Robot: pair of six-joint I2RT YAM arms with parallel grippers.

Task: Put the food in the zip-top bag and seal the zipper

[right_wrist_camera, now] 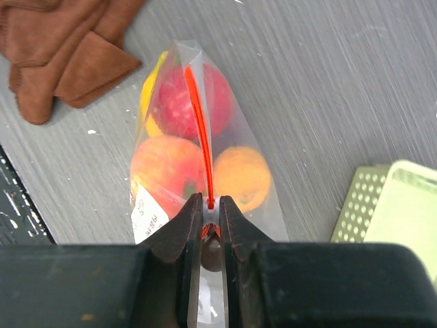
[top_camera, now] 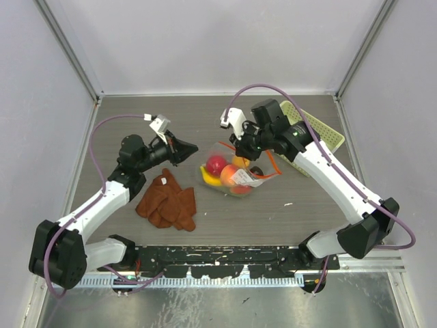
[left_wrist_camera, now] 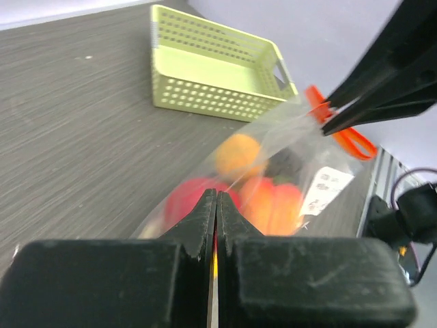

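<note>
The clear zip top bag (top_camera: 229, 190) with an orange zipper lies mid-table, holding a red fruit (top_camera: 216, 165), a banana (top_camera: 208, 175), a peach (right_wrist_camera: 166, 167), an orange (right_wrist_camera: 241, 176) and a dark item (right_wrist_camera: 211, 251). My right gripper is shut on the zipper over the bag, at a small pale piece on the orange strip. My left gripper (top_camera: 191, 149) is shut, with nothing visible between its fingers, left of and apart from the bag.
A brown cloth (top_camera: 167, 205) lies left of the bag. A pale green basket (top_camera: 314, 130) stands at the back right, partly behind my right arm. The table is clear at the back left and front right.
</note>
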